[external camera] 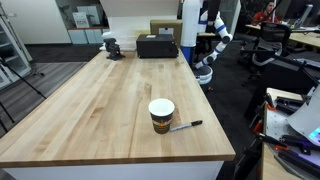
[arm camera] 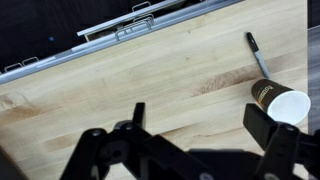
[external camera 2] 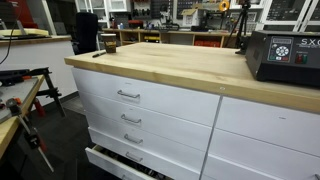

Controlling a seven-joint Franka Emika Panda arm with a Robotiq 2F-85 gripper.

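Observation:
Near the front end of the wooden tabletop point(external camera: 100, 100) stands an upright dark paper cup point(external camera: 161, 117) with a white inside. A black marker point(external camera: 186, 126) lies just beside it. From the wrist, both the cup point(arm camera: 280, 100) and the marker point(arm camera: 258, 56) appear at the right side. My gripper points down over the table, its two black fingers wide apart with only bare wood showing between them. The right finger point(arm camera: 260, 124) overlaps the cup's edge in the wrist view; contact cannot be told.
Below the tabletop are white drawers point(external camera 2: 137, 118); the lowest drawer point(external camera 2: 115, 163) is pulled out. A black box-shaped device point(external camera: 157, 46) occupies the table's far end. The tabletop's middle is clear.

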